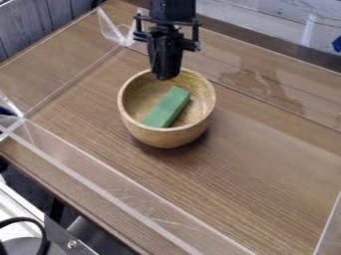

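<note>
A wooden bowl sits on the wooden table, with a green block lying inside it. The black gripper hangs just over the back rim of the bowl, pointing down, its fingers close together with nothing visible between them.
The wooden table is clear to the right, in front and to the left of the bowl. A white object with a black cable lies at the bottom left, beyond the table's edge.
</note>
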